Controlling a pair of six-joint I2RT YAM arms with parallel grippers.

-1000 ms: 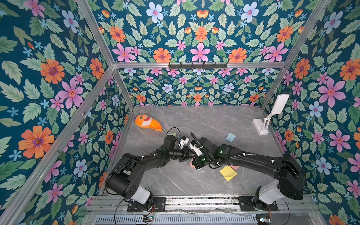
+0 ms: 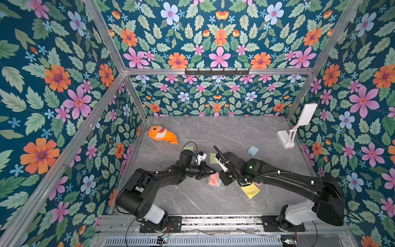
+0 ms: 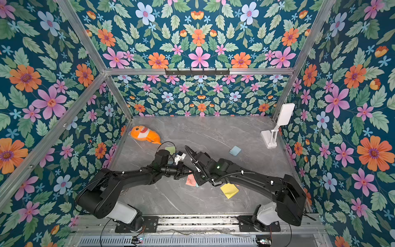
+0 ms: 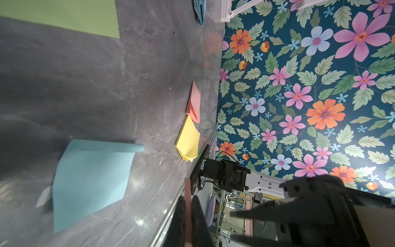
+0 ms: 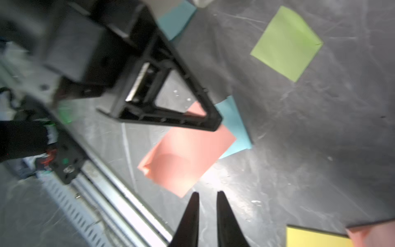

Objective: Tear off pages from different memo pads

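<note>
My left gripper is shut on a pink page, which shows edge-on as a thin strip between the fingers in the left wrist view. The page hangs from its fingertips above the grey table. My right gripper stands partly open to the right of it, with nothing between its fingers. Part of a light blue page shows behind the pink one in the right wrist view. A yellow pad [image 2: 250,190] with a curled page and a pink pad [image 4: 194,103] lie side by side. Behind the arms are a green page [image 5: 288,43] and a blue pad [image 2: 252,150].
An orange toy [image 2: 161,133] lies at the back left, and a white lamp [image 2: 288,139] stands at the back right. Another green page [image 2: 188,148] is behind the left arm. The two grippers are close together mid-table. The back of the table is mostly clear.
The right gripper moved to the right, uncovering more of the pink page. The left arm has barely moved.
</note>
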